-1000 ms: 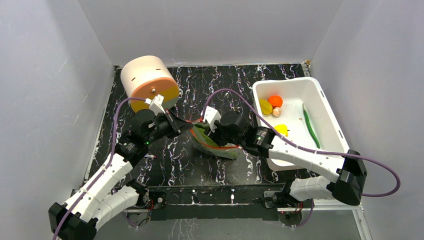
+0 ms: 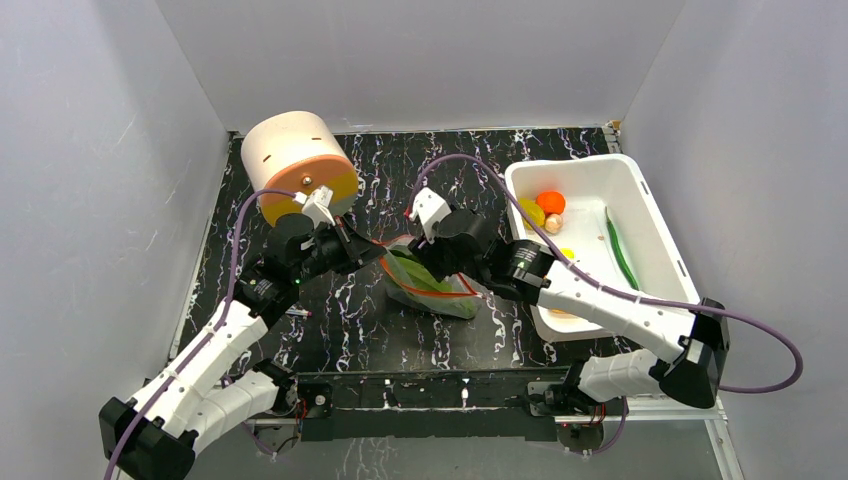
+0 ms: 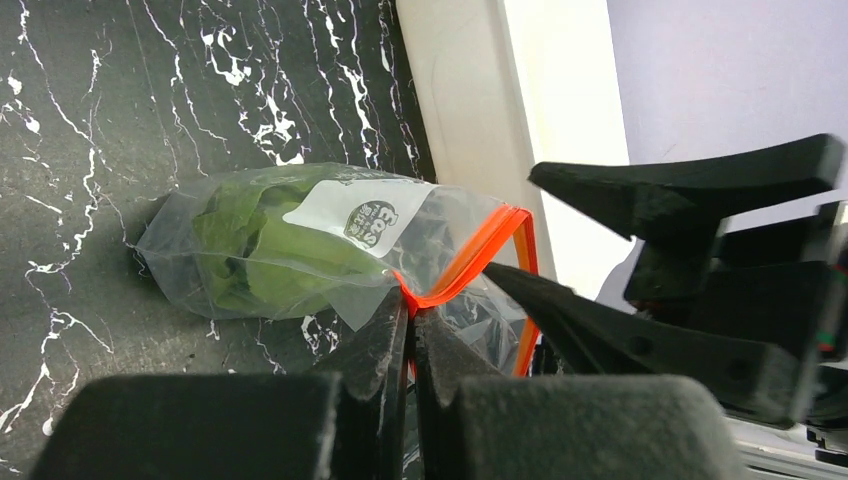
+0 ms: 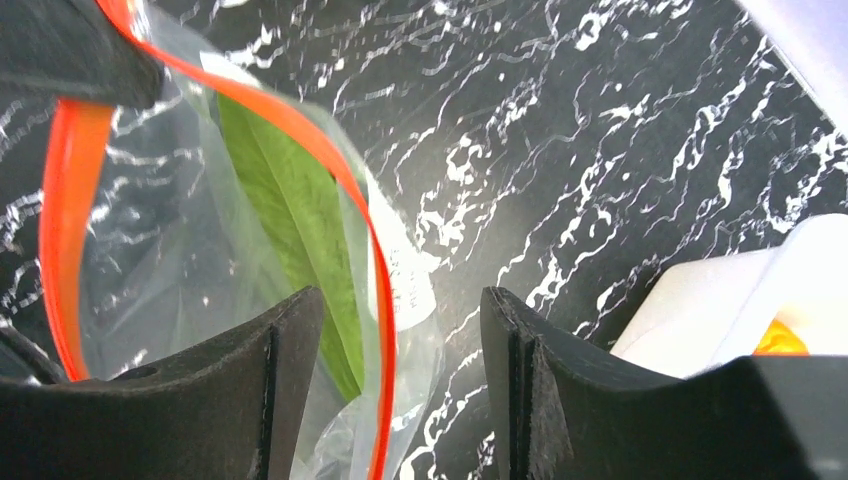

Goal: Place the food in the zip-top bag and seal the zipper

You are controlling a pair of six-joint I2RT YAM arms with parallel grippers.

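Note:
The clear zip top bag [image 3: 330, 185] with an orange zipper [image 3: 462, 268] lies on the black table, its mouth gaping. Green leaves [image 4: 300, 240] rest inside it, the only food seen there. My left gripper is shut on the zipper edge at one side of the mouth. At that mouth my right gripper stands open and holds nothing. In the right wrist view one orange edge runs between its spread fingers; contact with it cannot be made out.
A white tray [image 2: 660, 235] at the right holds an orange item [image 2: 550, 202], a yellow item [image 2: 533, 212], a small brown item [image 2: 554, 223] and a long green one [image 2: 618, 250]. An orange-and-white cylinder [image 2: 297, 155] stands back left. Bare table lies between.
My right gripper has moved back a little from the bag, leaving the leaves inside. The left gripper keeps its hold on the edge.

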